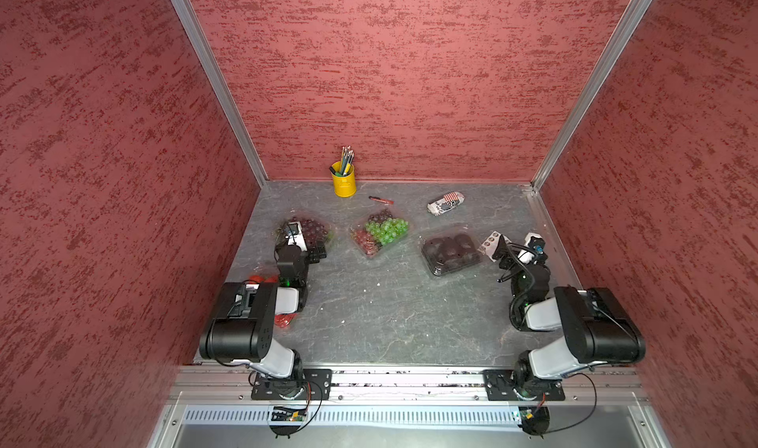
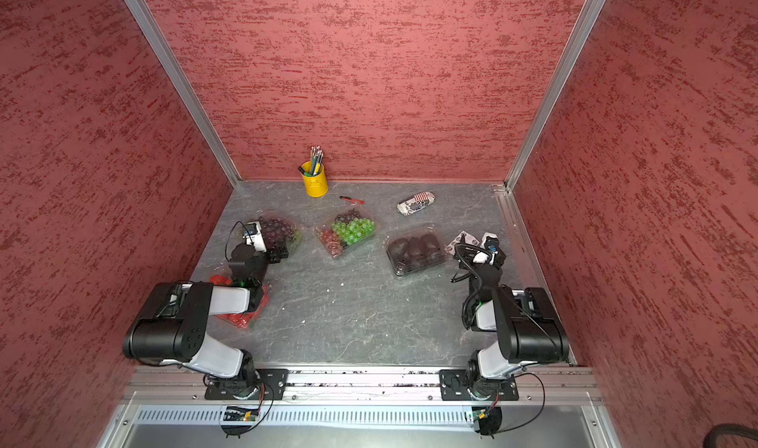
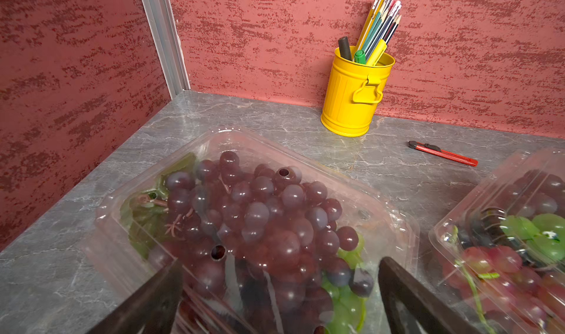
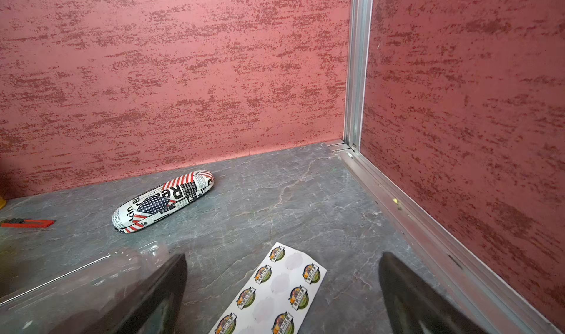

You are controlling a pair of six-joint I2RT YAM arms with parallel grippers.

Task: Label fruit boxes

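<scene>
A clear box of dark grapes (image 3: 264, 204) fills the lower middle of the left wrist view. Above it my left gripper stands open, its blurred fingers (image 3: 150, 301) wide apart. Beside that box lies one of mixed grapes (image 1: 381, 231); farther right is a box of dark round fruit (image 1: 451, 252). At the left, partly under my left arm, is a box with red fruit (image 2: 241, 310). A white sticker sheet (image 4: 273, 292) with round fruit labels lies flat at the right, some label spots blank. Over it my right gripper is open, nothing between its fingers.
Along the back stand a yellow pencil cup (image 3: 353, 95), a red cutter knife (image 3: 442, 153) and a patterned case (image 4: 163, 201). The front middle of the grey table (image 1: 387, 313) is clear. Walls close off the back and both sides.
</scene>
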